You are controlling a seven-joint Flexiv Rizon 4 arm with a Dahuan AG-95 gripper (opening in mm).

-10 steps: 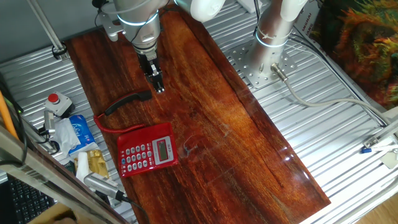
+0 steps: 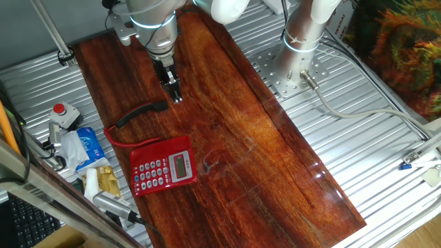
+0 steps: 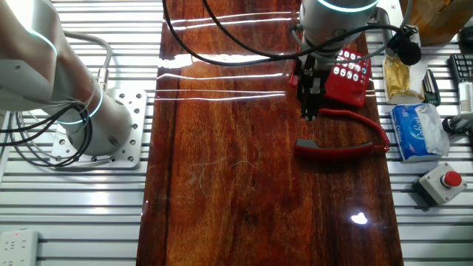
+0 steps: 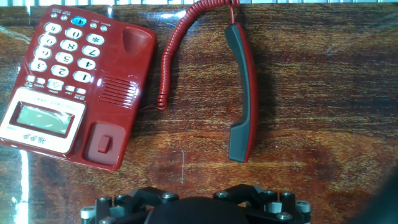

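A red desk phone base [image 4: 121, 62] with a keypad, small display and empty handset cradle lies on the wooden table. Its red and black handset [image 4: 246, 93] is off the base, lying on the table beside it, joined by a coiled red cord [image 4: 166, 62]. My gripper [image 2: 176, 100] points down, just past the handset's near end in exterior view 1 and apart from it. In exterior view 2 the gripper [image 3: 308, 118] partly covers the phone base [image 3: 347, 77]; the handset [image 3: 336, 150] lies clear of it. No object shows in the gripper, but how far its fingers stand apart is unclear.
The wooden tabletop [image 2: 255, 172] is bare over its middle and right. Off its left edge sit a red-topped button box [image 2: 65, 116], a blue-and-white tissue pack [image 2: 89, 148] and a yellow packet [image 2: 108, 180]. Dark cables [image 3: 244, 60] hang from the arm.
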